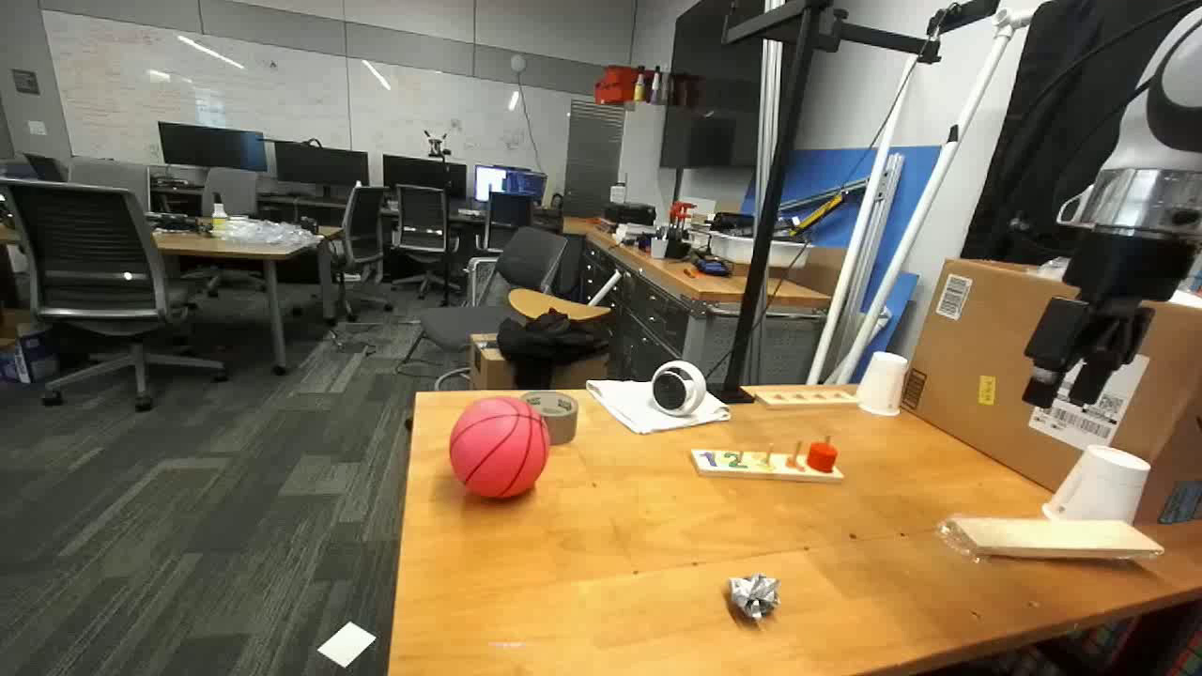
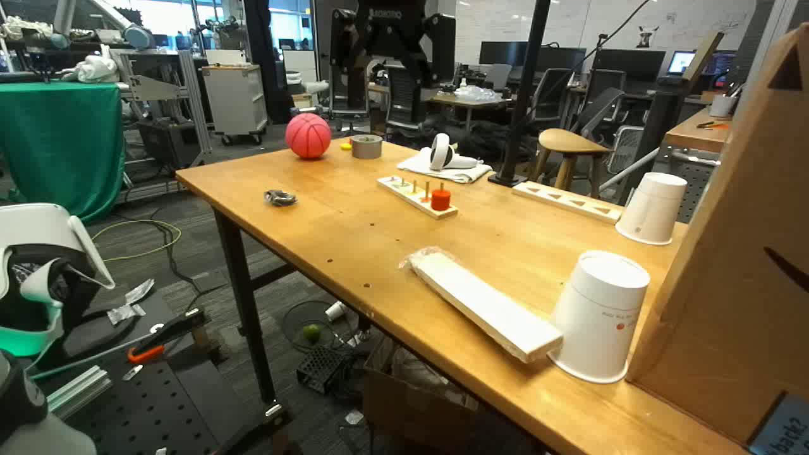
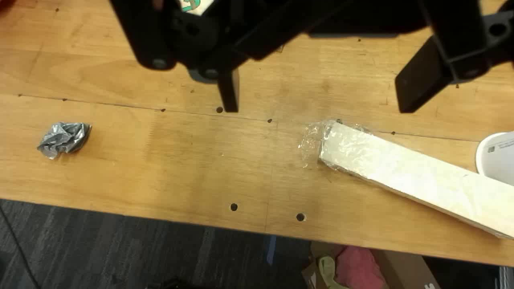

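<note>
High over the wooden table (image 1: 631,530) hangs my gripper, its two fingers wide apart and only table surface visible between them. Below it, toward the right of the wrist view, lies a pale bar in clear plastic wrap (image 3: 409,168). A crumpled silver ball (image 3: 65,139) rests at the left of that view, well away from the fingers. The numbered peg board (image 1: 766,464) stands mid-table with a red piece (image 1: 822,456) on its end peg. A pink basketball (image 1: 499,447) sits at the table's far left in exterior view 1.
Two upturned white cups (image 2: 603,315) (image 2: 653,208) stand near a big cardboard box (image 1: 1014,372). A grey tape roll (image 1: 552,415), a white VR controller on a cloth and a black post (image 1: 769,203) line the back. The front middle of the table is mostly bare.
</note>
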